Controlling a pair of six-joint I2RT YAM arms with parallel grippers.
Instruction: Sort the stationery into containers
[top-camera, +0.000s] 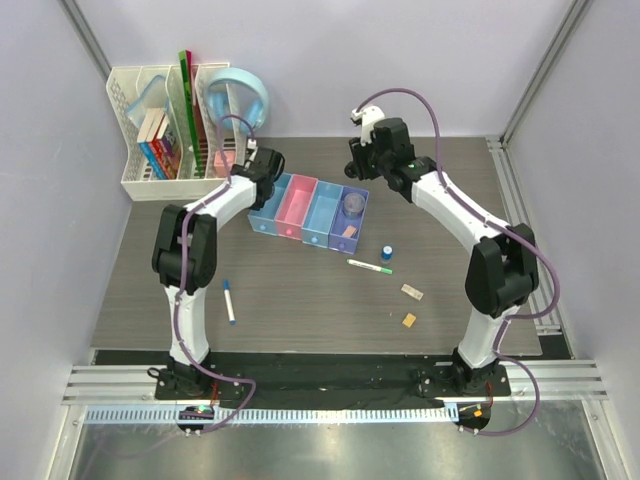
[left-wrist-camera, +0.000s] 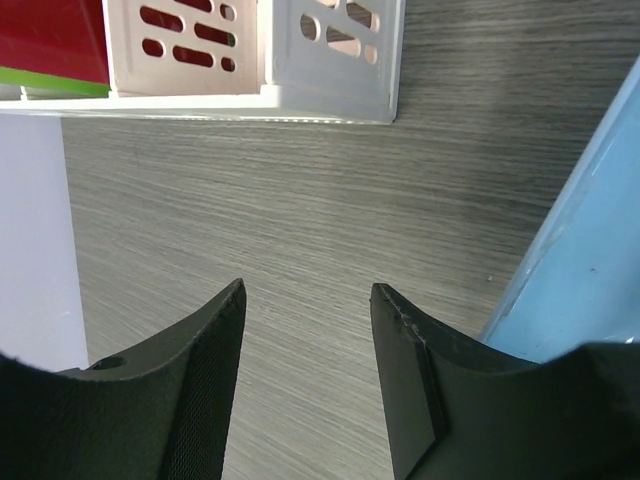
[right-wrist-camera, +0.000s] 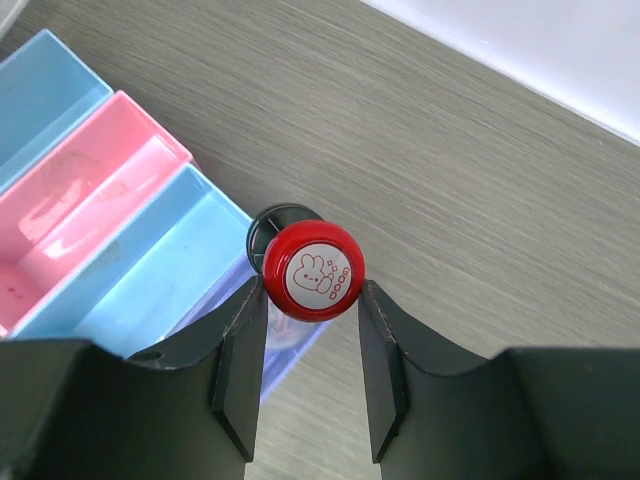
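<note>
My right gripper is shut on a red and black stamp (right-wrist-camera: 318, 278) with a bunny picture on its red end, held at the fingertips. It hangs above the table, behind the right end of a divided organizer (top-camera: 314, 241) with light blue, pink, blue and purple bins. In the purple bin lie a round clear item (top-camera: 353, 204) and a small pinkish block (top-camera: 349, 231). My left gripper stands open, nothing between its fingers, over bare table between the white rack (left-wrist-camera: 330, 105) and the light blue bin (left-wrist-camera: 575, 265).
In front of the organizer lie a green-tipped marker (top-camera: 370, 266), a small blue-capped jar (top-camera: 387, 253), a whitish eraser (top-camera: 412, 292) and a yellow block (top-camera: 409, 320). A blue marker (top-camera: 229, 302) is at the left. Headphones (top-camera: 238, 85) hang on the rack's right side.
</note>
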